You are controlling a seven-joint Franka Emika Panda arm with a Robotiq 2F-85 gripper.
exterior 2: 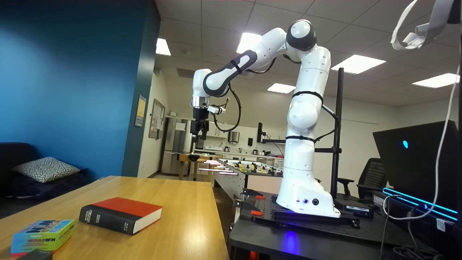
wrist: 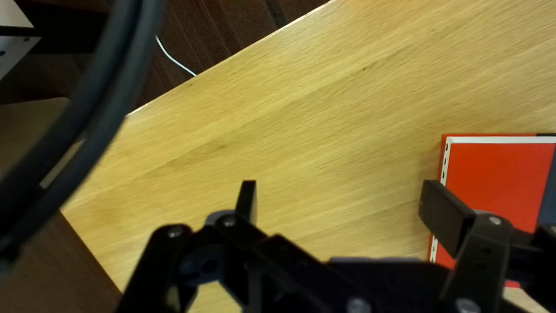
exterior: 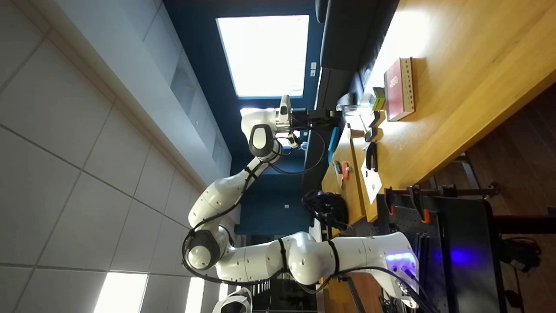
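A thick book with a red cover and black spine (exterior 2: 125, 211) lies flat on the wooden table in exterior view 2. The same red book (wrist: 498, 180) shows at the right edge of the wrist view, partly hidden by one finger. High above the table hangs my gripper (exterior 2: 199, 135), pointing down. Its two fingers (wrist: 443, 211) stand wide apart in the wrist view, so it is open, with only bare table seen between them. The book is well below the gripper and apart from it.
A colourful small box (exterior 2: 42, 236) sits near the book. Exterior view 1, turned sideways, shows a black case (exterior: 371, 156) and white paper (exterior: 370, 181) on the table (exterior: 458, 99). Cables (wrist: 112, 104) cross the wrist view's left side.
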